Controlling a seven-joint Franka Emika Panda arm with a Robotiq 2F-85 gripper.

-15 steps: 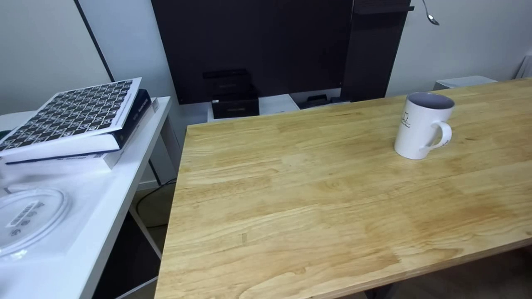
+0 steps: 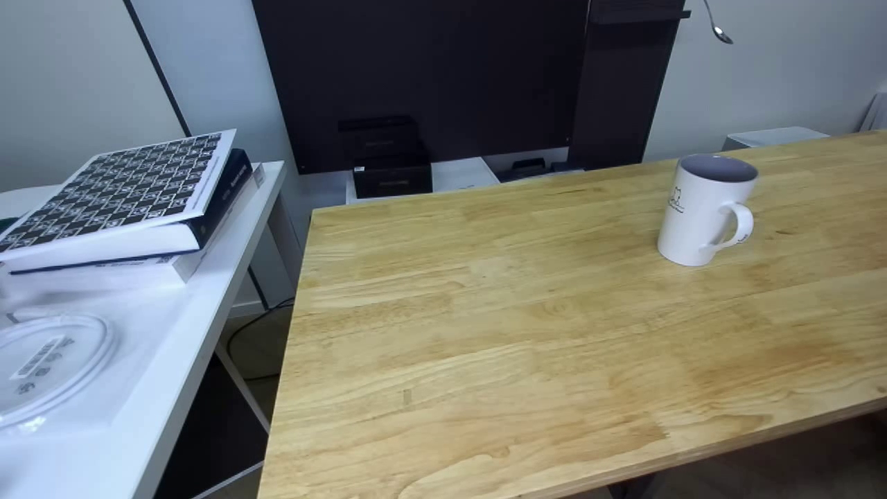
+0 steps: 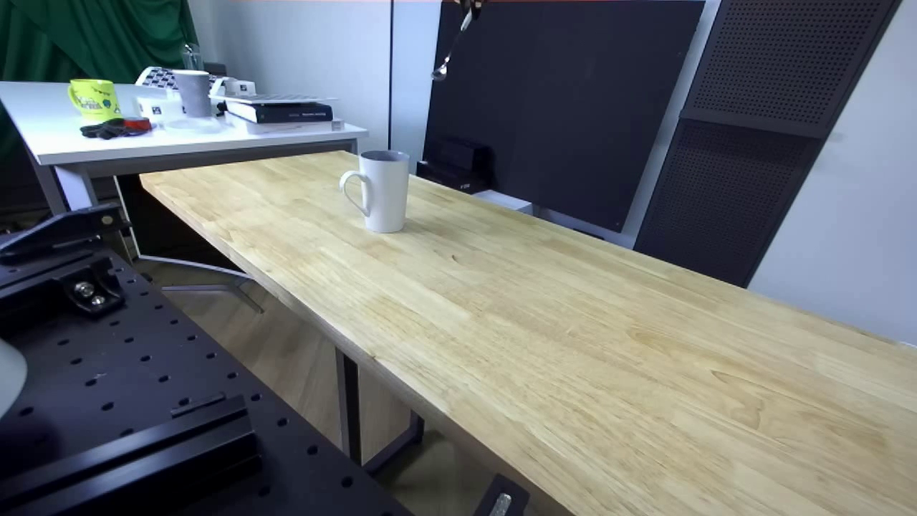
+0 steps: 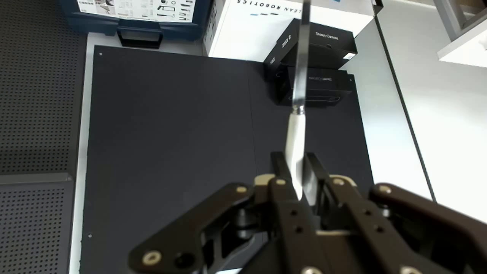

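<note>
A spoon with a white handle (image 4: 295, 141) is pinched in my gripper, which is shut on that handle in the wrist view. Its metal shaft points away from the fingers, and the bowl lies beyond the top of that view. Exterior view 1 shows the spoon's bowl (image 2: 721, 34) hanging high at the upper right; exterior view 2 has the spoon (image 3: 440, 72) slanting downward near the top edge. A white mug (image 2: 700, 217) with a grey inside stands upright on the wooden table (image 2: 466, 333), well below the spoon. In exterior view 2 the mug (image 3: 386, 190) has its handle to the left.
A white side table (image 2: 191, 333) holds a stack of books (image 2: 116, 195). Behind the wooden table stand a dark panel (image 2: 432, 75) and black boxes (image 2: 392, 179). Apart from the mug, the wooden tabletop is clear.
</note>
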